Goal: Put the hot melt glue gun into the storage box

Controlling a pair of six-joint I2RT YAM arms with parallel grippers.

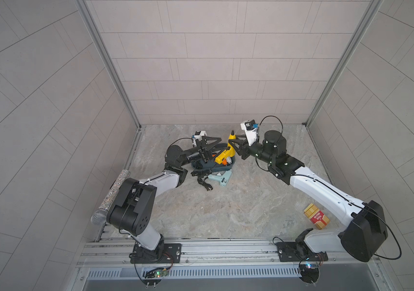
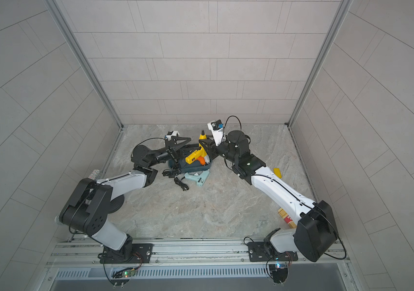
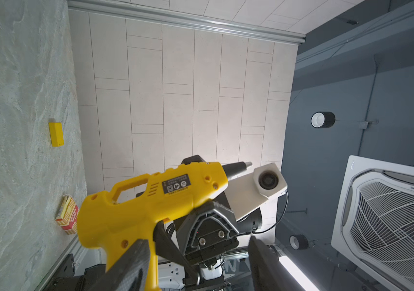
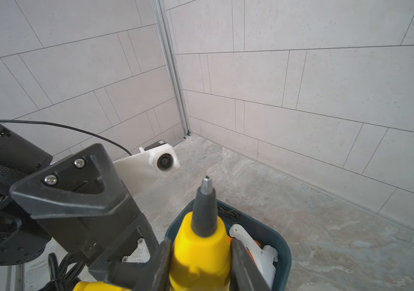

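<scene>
The yellow hot melt glue gun (image 1: 224, 154) is held upright, nozzle up, by my right gripper (image 1: 233, 143) above the storage box (image 1: 216, 167); in the right wrist view its nose (image 4: 199, 257) lies between the blurred fingers. My left gripper (image 1: 212, 148) stands part open beside the gun, its blurred fingers reaching toward the gun's handle in the left wrist view; whether they touch it I cannot tell. The dark blue box holds orange and white items, partly hidden by the gun and grippers.
A light teal tool (image 1: 222, 178) and black cables (image 1: 206, 184) lie in front of the box. A yellow-red carton (image 1: 316, 216) is at the front right, a small yellow block (image 2: 277, 172) at the right. The middle front floor is clear.
</scene>
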